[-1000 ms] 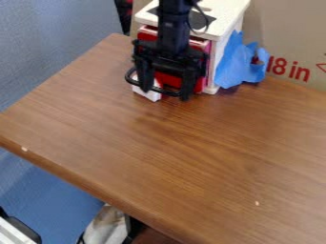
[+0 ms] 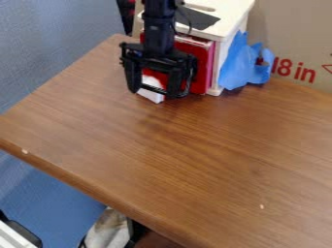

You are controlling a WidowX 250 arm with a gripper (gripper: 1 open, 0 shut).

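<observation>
My black gripper (image 2: 158, 70) hangs at the upper middle of the camera view, in front of a red door or front (image 2: 203, 60) of a white box-like toy cabinet (image 2: 223, 14). A small white piece (image 2: 149, 95) lies low behind and beside the gripper's lower parts, on the table. The dark gripper body hides much of the red front, and whether its fingers are open or shut, or hold anything, is unclear.
A blue crumpled object (image 2: 243, 60) sits right of the cabinet, against cardboard (image 2: 296, 34) with red print. The wooden table (image 2: 169, 174) is clear in front and to the left. Its left edge runs diagonally.
The gripper has moved a little to the left and up over the last second. The cabinet and blue object look unchanged.
</observation>
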